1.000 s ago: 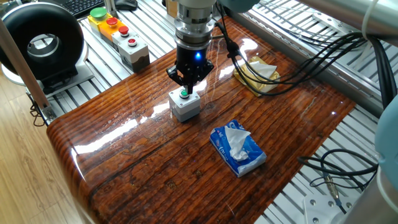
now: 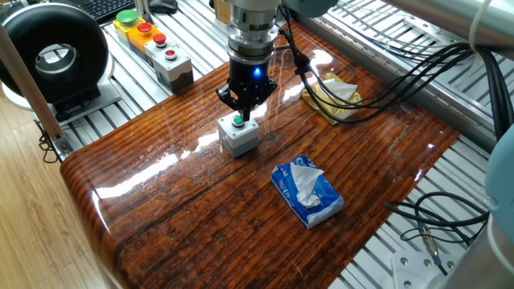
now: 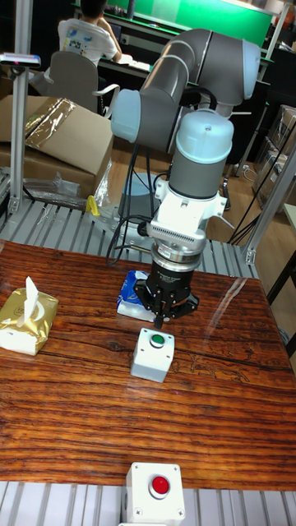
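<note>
A small grey-white box with a green push button (image 2: 238,121) stands on the glossy brown wooden table. My gripper (image 2: 246,118) points straight down over it, its fingertips drawn together into one narrow tip, so it looks shut. Nothing shows between the fingers. In the first exterior view the tip is right beside the green button. From the other side, the tip of the gripper (image 3: 158,325) appears just behind and above the green button (image 3: 158,340). Whether it touches the box or button, I cannot tell.
A blue tissue pack (image 2: 307,191) and a gold tissue pack (image 2: 332,98) lie on the table. Black cables (image 2: 393,84) hang over the gold one. Boxes with red buttons (image 2: 169,64) stand on the slatted metal surface beyond the table edge. The table's front left is clear.
Over the last second my gripper has shifted very slightly to the right in the first exterior view. The button box and tissue packs have stayed in place.
</note>
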